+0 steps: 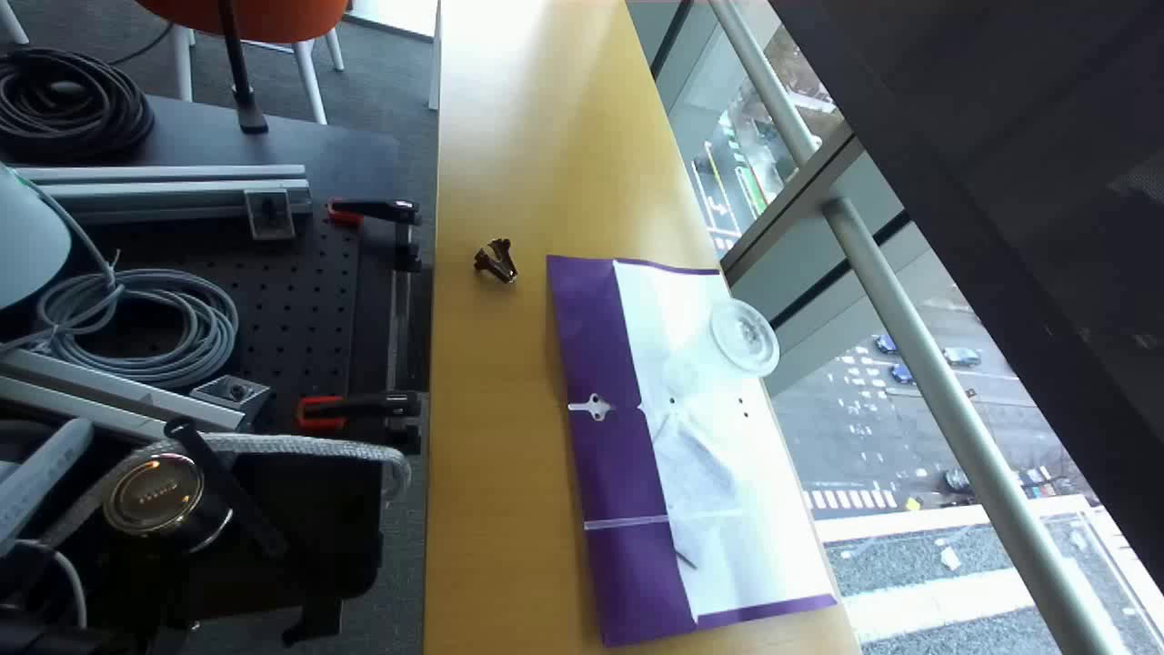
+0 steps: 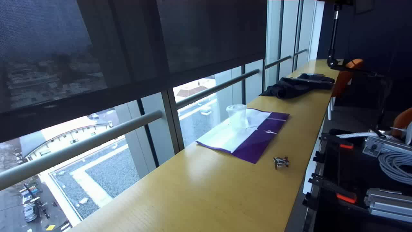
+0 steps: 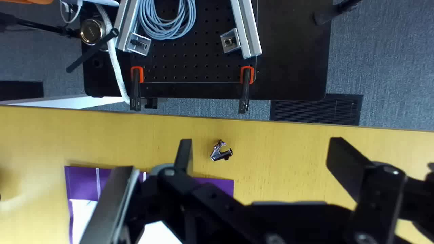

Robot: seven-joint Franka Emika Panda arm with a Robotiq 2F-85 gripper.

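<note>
In the wrist view my gripper is open, its two black fingers spread wide above the wooden table with nothing between them. Below it, in the gap between the fingers as seen from here, a small dark metal staple remover (image 3: 220,151) lies on the table. Exterior view 1 shows the staple remover (image 1: 497,260) on bare wood, apart from the purple and white folder (image 1: 597,469). A clear plastic cup (image 2: 237,115) stands upright on the white part of the folder in exterior view 2. Neither exterior view includes the gripper.
The wooden table (image 2: 231,185) is long and narrow, with windows and a railing (image 1: 917,327) along one side. A dark cloth (image 2: 295,87) lies farther along it. Across a gap stands a black workbench (image 3: 293,53) with clamps and coiled cable. Bare wood surrounds the staple remover.
</note>
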